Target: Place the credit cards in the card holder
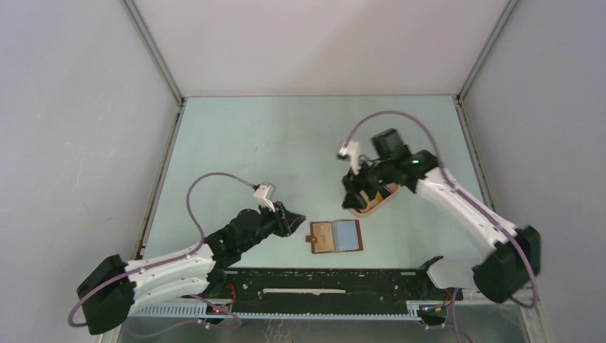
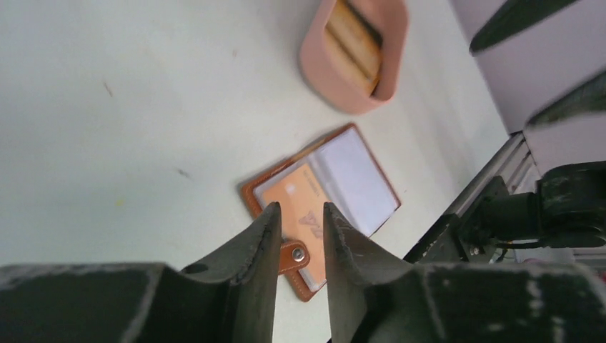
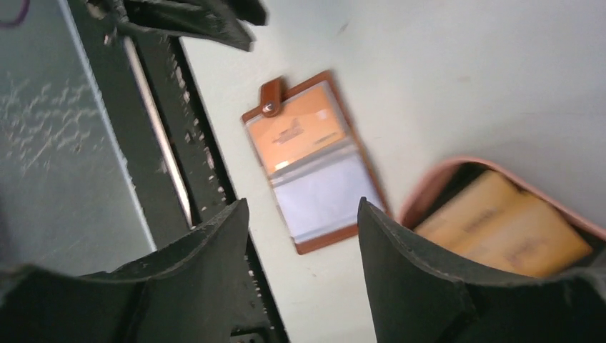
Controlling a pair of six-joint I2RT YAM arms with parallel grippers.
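Observation:
The brown card holder [image 1: 361, 244] lies unfolded near the table's front edge. A tan card [image 2: 294, 196] shows in the half by its snap strap; the other half looks pale and bare. To the back right, a pink basket [image 2: 339, 82] contains tan cards [image 3: 493, 218]. My left gripper [image 1: 291, 223] hovers left of the holder, its fingers apart and nothing between them. Over the basket's left part is my right gripper [image 1: 353, 200], blurred in the top view; its fingers [image 3: 229, 232] stand wide apart and empty in the right wrist view.
A black rail [image 1: 321, 280] runs along the front edge. The back and left of the table [image 1: 250, 136] are otherwise clear. Both arms come in from the front corners.

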